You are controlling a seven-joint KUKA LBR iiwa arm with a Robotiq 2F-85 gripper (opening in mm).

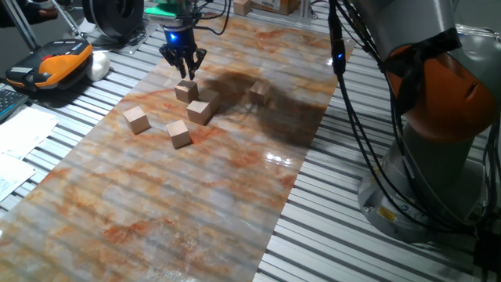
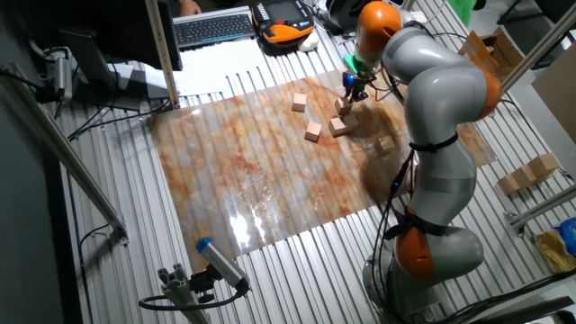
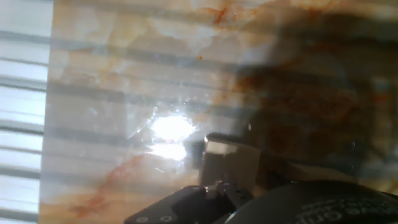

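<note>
My gripper (image 1: 187,76) points down at the far end of the marbled sheet, its fingers slightly apart with nothing seen between them. Right below the fingertips sits a wooden block (image 1: 186,92); whether they touch it is unclear. The wrist view has a block (image 3: 230,163) just past the fingertips, partly covered by the gripper body. Beside that block, what looks like a pair of wooden blocks (image 1: 199,114) lies close together. Two separate blocks, one to the left (image 1: 136,120) and one nearer the camera (image 1: 178,134), rest on the sheet. A shaded block (image 1: 260,92) stands apart on the right.
The near half of the marbled sheet (image 1: 156,211) is clear. An orange and black device (image 1: 51,66) and a white round object (image 1: 99,66) lie beyond its left edge. More wooden blocks (image 2: 529,175) sit off the sheet by the robot's base side.
</note>
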